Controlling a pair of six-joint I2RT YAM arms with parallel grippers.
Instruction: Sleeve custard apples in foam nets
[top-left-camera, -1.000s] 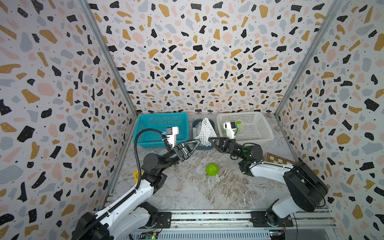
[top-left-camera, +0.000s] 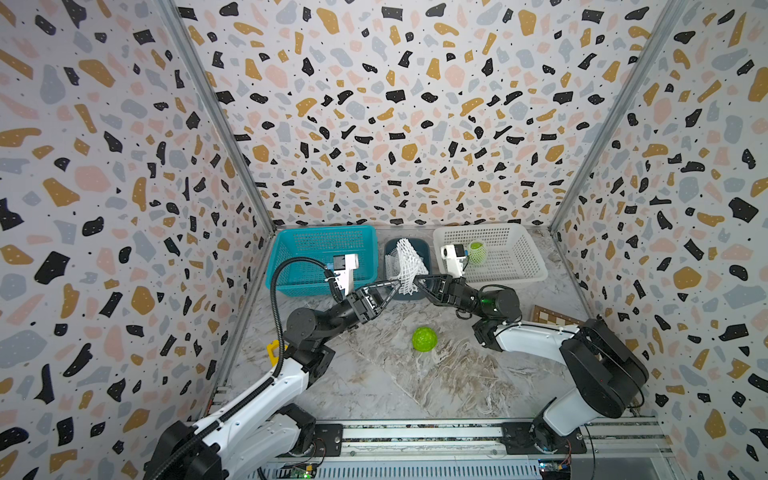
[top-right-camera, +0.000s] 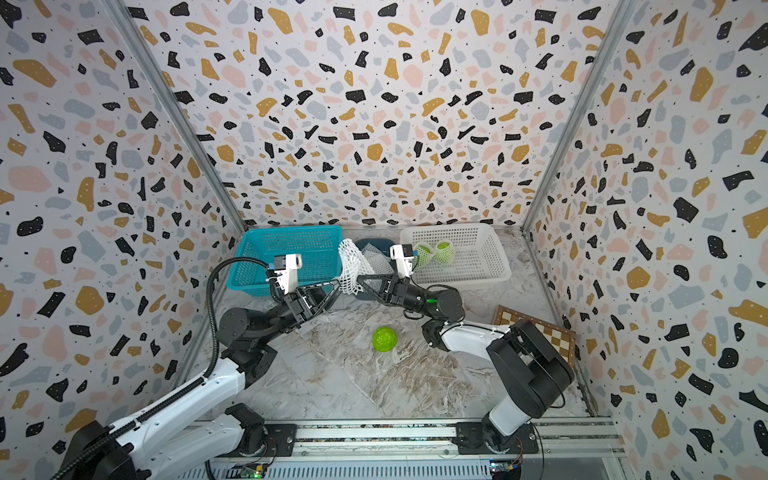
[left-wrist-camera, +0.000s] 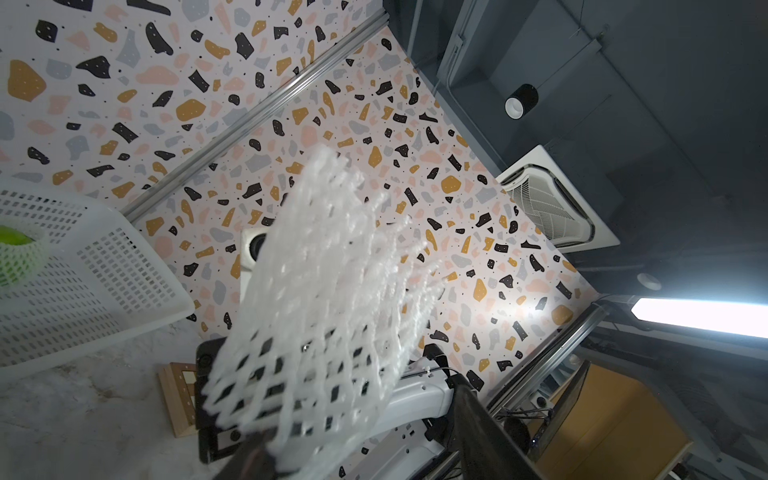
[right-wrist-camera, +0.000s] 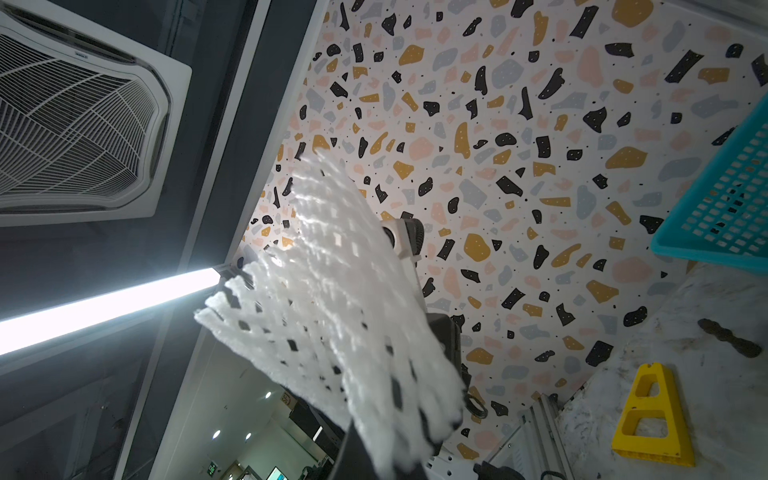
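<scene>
A white foam net (top-left-camera: 408, 260) hangs over the dark bin at the back middle, between my two grippers. My left gripper (top-left-camera: 392, 285) is at its lower left edge; the net fills much of the left wrist view, and the fingertips show at the bottom on either side of it. My right gripper (top-left-camera: 422, 281) is at the net's right, shut on its edge as far as shows; in the right wrist view (right-wrist-camera: 376, 336) the net covers the fingers. A green custard apple (top-left-camera: 424, 339) lies on the table in front of the grippers.
A teal basket (top-left-camera: 364, 248) stands at back left, a white basket (top-left-camera: 520, 256) with green netted items at back right. A yellow object (right-wrist-camera: 652, 432) lies at left, a wooden board (top-right-camera: 560, 336) at right. The front middle of the table is clear apart from the apple.
Over the last second the right gripper shifted slightly left and the net's shape changed between the grippers. The left arm has hardly moved.
</scene>
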